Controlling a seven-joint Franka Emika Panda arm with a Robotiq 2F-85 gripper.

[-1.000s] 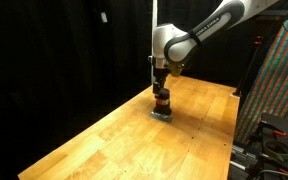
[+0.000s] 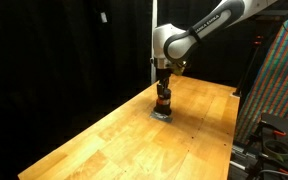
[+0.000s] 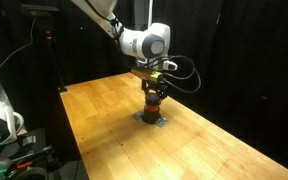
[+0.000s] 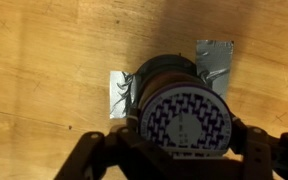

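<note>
In the wrist view, a round lid or disc (image 4: 185,120) with a purple patterned top fills the space between the dark fingers of my gripper, which is shut on it. Below it is a dark round holder (image 4: 164,65), partly hidden by the disc. Seen from outside, the holder appears as an upright dark cylinder (image 2: 162,108) with an orange-brown band (image 3: 151,110), standing on the table. My gripper (image 2: 165,90) points straight down at its top. Whether the disc is seated in the holder or raised slightly cannot be told.
Silver tape (image 4: 121,95) lies at both sides of the holder's base. The wooden table (image 2: 114,140) is otherwise bare, with wide free room around. Dark curtains stand behind it, and a cable loops beside the arm (image 3: 152,42).
The arm has shifted slightly to the right in exterior view 1, its gripper staying at the top of the cylinder. The cylinder's base stands in the same place.
</note>
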